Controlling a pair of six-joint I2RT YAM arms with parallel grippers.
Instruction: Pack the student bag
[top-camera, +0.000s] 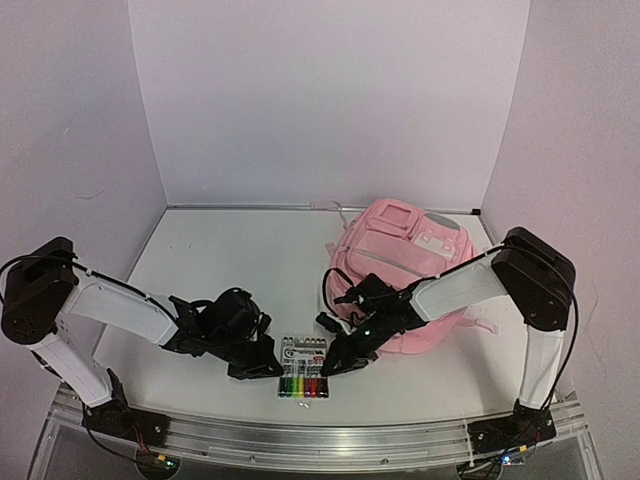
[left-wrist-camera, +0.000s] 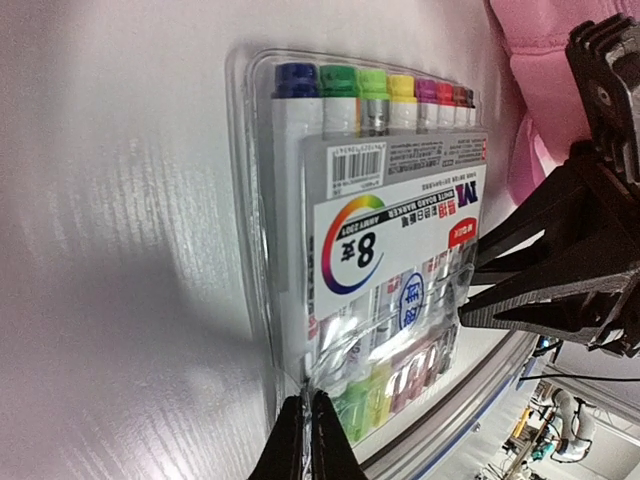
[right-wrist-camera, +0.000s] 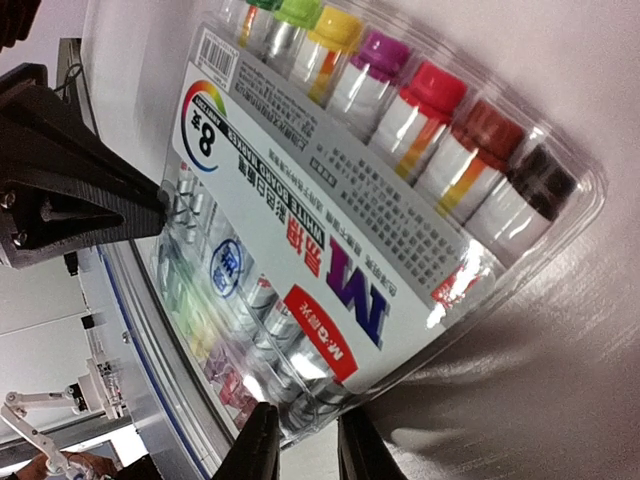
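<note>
A clear plastic case of coloured whiteboard markers lies between my two grippers near the front of the table. My left gripper is shut on a thin clear edge of this marker case, its fingers close together. On the opposite side my right gripper has the edge of the case between its fingers, which stand a little apart. A shadow shows under that edge. The pink student bag lies behind the right arm, its lower part partly covered by it.
Open white table spreads behind the left arm and to the left of the bag. A metal rail runs along the front edge, close to the case. Pale walls enclose the back and both sides.
</note>
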